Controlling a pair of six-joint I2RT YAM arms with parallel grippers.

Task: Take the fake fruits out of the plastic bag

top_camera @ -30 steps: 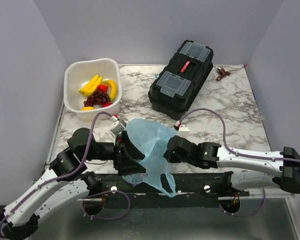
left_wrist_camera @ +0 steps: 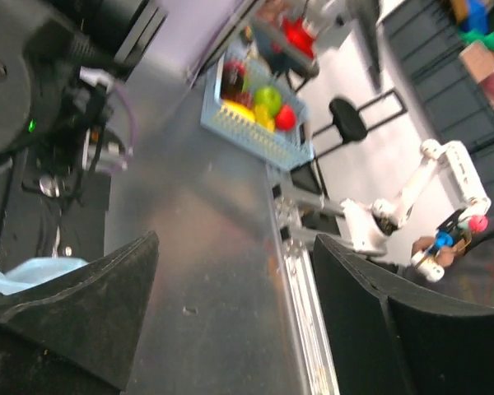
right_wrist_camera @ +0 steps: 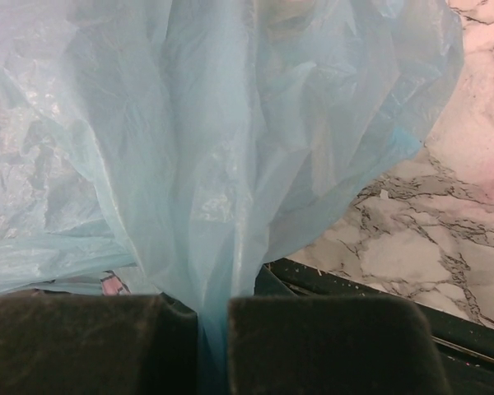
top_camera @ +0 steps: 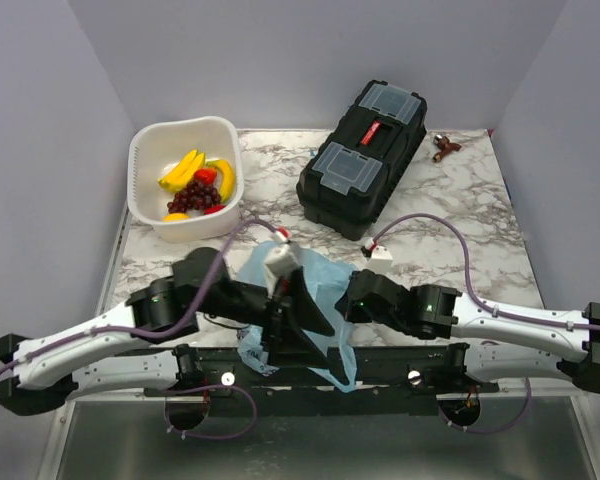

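The light blue plastic bag (top_camera: 335, 289) hangs at the front middle of the marble table. My right gripper is shut on a gathered fold of it, which runs up between the fingertips. My left gripper (top_camera: 302, 335) is over the bag's front part, blurred in the top view; in the left wrist view its fingers stand apart with a gap between them, and a bit of blue plastic (left_wrist_camera: 41, 271) shows by the left finger. The bag's inside is hidden.
A white bin (top_camera: 138, 170) with bananas, grapes and red fruits stands at the back left. A black toolbox (top_camera: 345, 175) lies at the back middle. A brown metal fitting (top_camera: 446, 148) is at the back right. The table's right part is mostly clear.
My left gripper has moved right over the bag. My right gripper has shifted slightly right with the bag in it.
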